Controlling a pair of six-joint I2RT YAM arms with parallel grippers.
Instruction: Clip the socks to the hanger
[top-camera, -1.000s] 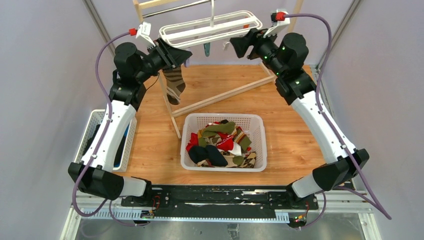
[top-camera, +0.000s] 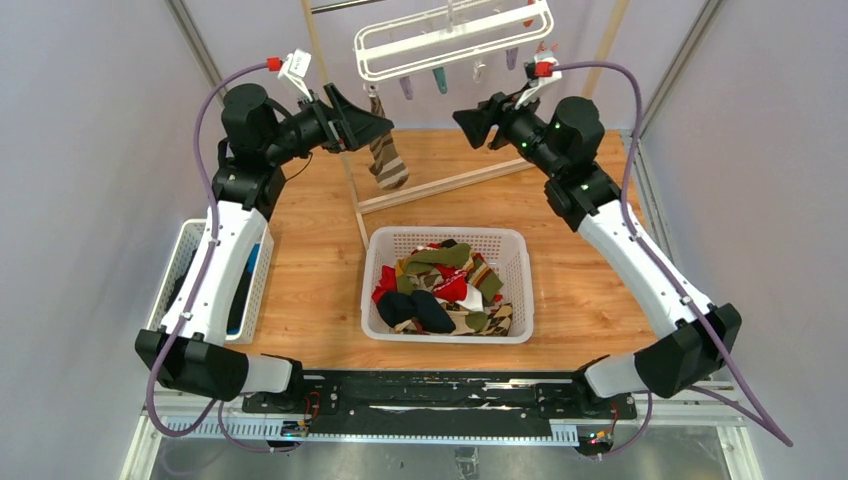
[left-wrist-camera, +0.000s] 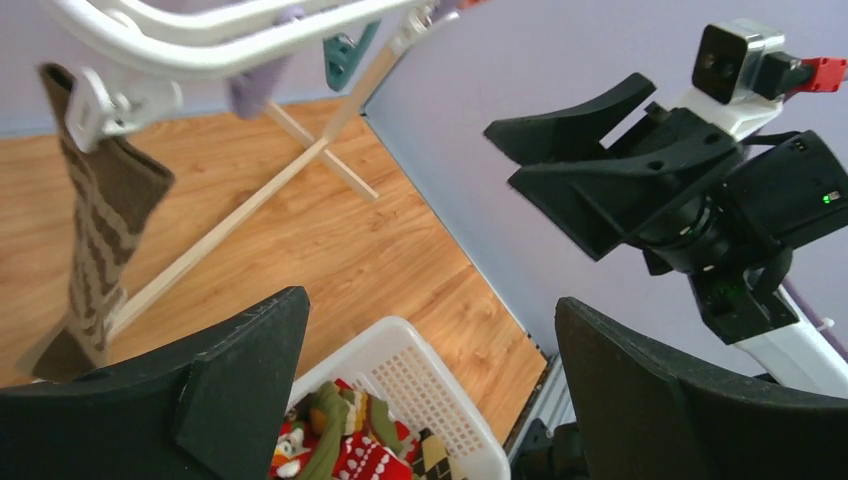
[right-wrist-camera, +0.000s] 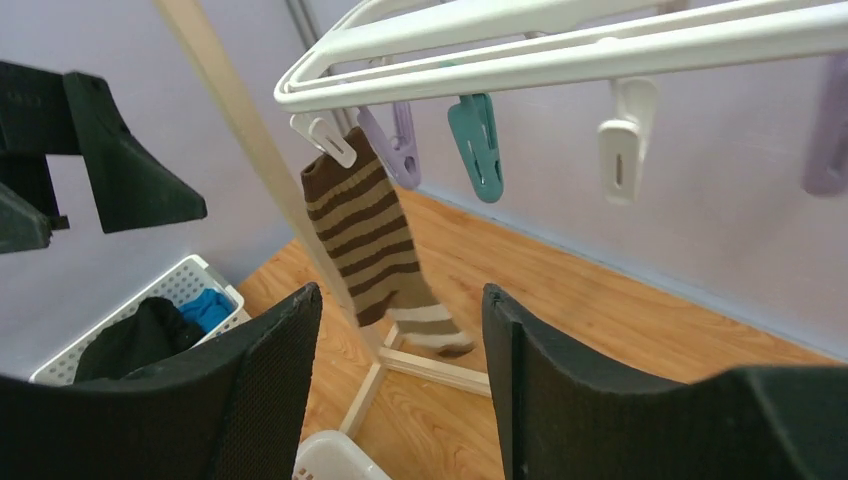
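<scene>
A brown striped sock (right-wrist-camera: 370, 235) hangs from a white clip (right-wrist-camera: 324, 138) at the left end of the white hanger (top-camera: 455, 42); its toe points down, clear of the floor. My left gripper (top-camera: 380, 128) is beside the sock, apart from it, open with nothing between its fingers. Below the hanger's right part, my right gripper (top-camera: 470, 125) stands part open and empty, its fingers (right-wrist-camera: 270, 360) well apart. Unused clips in lilac (right-wrist-camera: 400, 150), teal (right-wrist-camera: 475, 148) and white (right-wrist-camera: 622, 145) dangle along the rail. More socks (top-camera: 450, 290) lie heaped in the white basket (top-camera: 375, 255).
The hanger is held on a wooden frame whose lower bar (top-camera: 440, 188) crosses behind the basket. A second white basket (top-camera: 255, 300) with dark and blue items sits at the left, partly under my left arm. Wooden floor is clear right of the middle basket.
The hanger has swung right and the striped sock has swung with it. My left gripper moved off the sock. My right gripper is now slightly further left.
</scene>
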